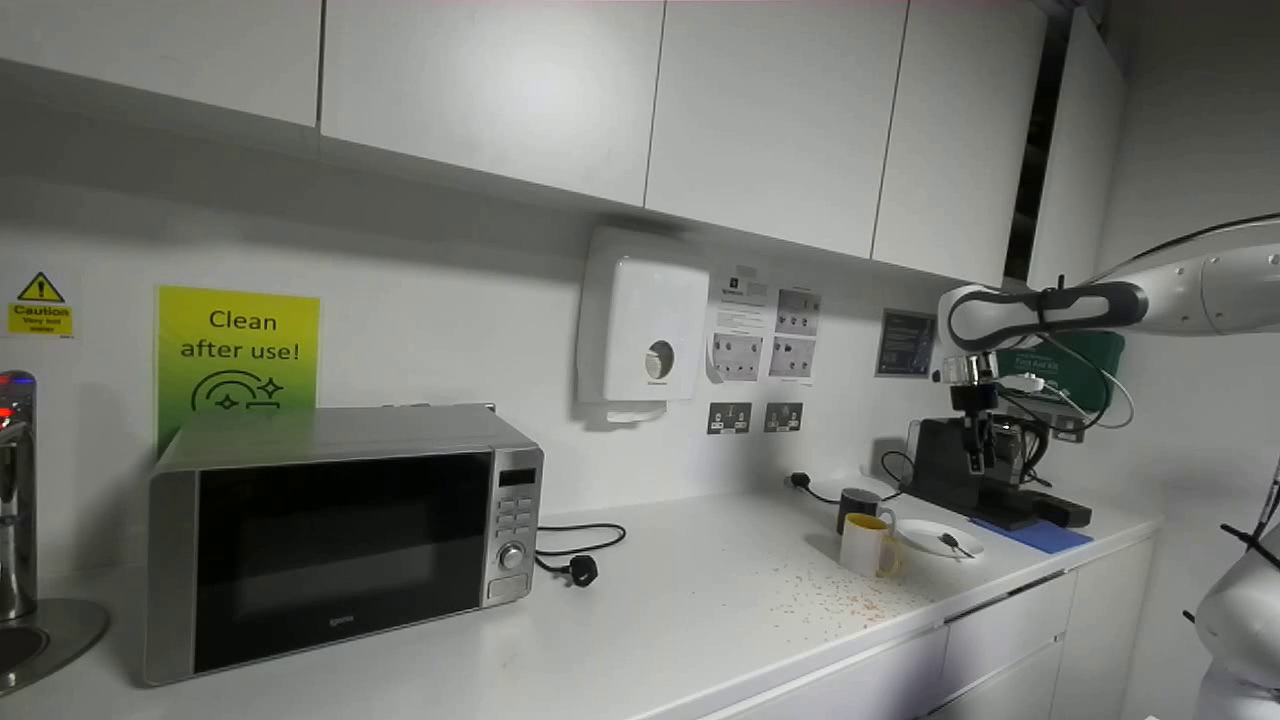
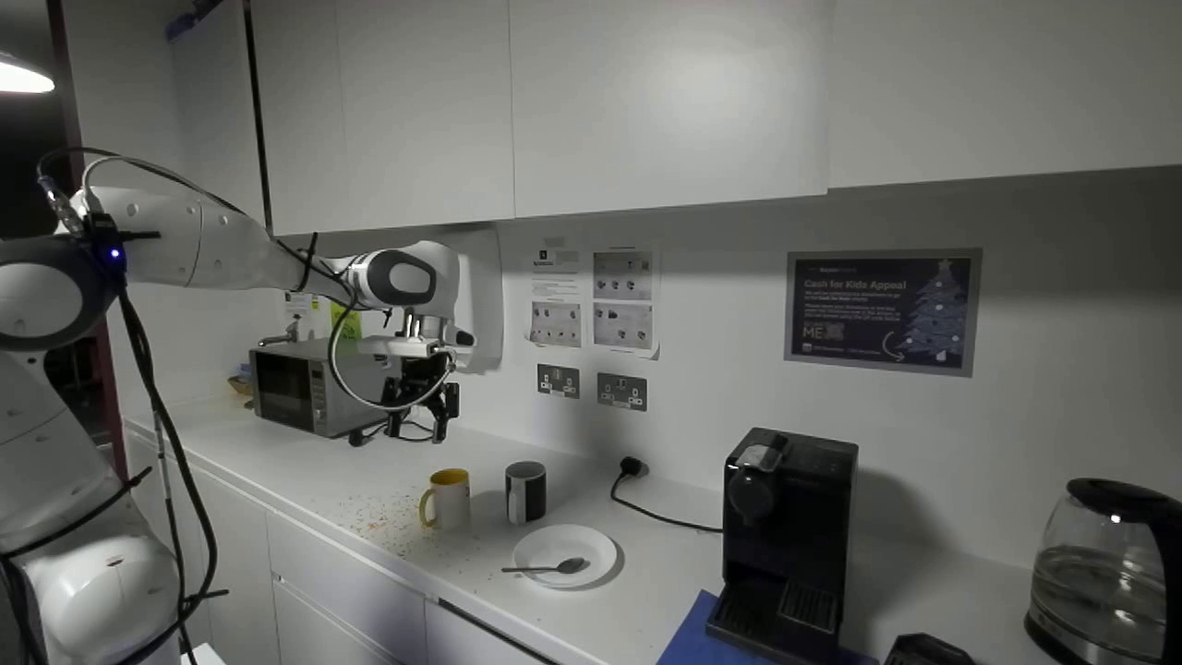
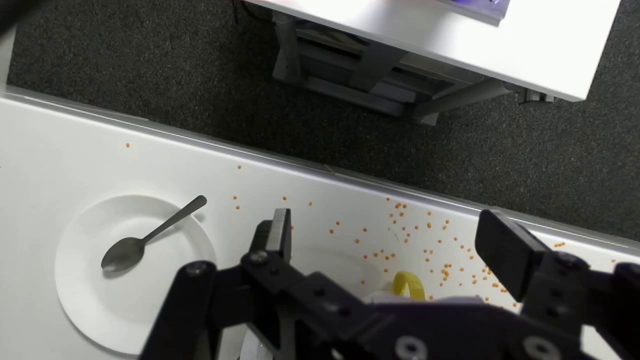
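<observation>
My gripper (image 2: pixel 417 430) hangs in the air above the counter, its black fingers spread wide with nothing between them. In the wrist view the open gripper looks down over scattered orange bits (image 3: pixel 445 273) and the yellow handle (image 3: pixel 409 281) of a mug mostly hidden beneath the gripper. A white mug with a yellow inside (image 2: pixel 450 504) stands beside a dark mug with a pale handle (image 2: pixel 532 491). To their right lies a white plate (image 2: pixel 537 543) with a dark metal spoon (image 3: pixel 124 254) resting on it, the spoon's handle reaching over the rim.
A black coffee machine (image 2: pixel 789 521) stands by a blue mat (image 2: pixel 689 635), with a glass kettle (image 2: pixel 1097 576) farther right. The microwave (image 1: pixel 342 540) sits toward the other end. Between it and the mugs the counter (image 1: pixel 672 600) is largely clear.
</observation>
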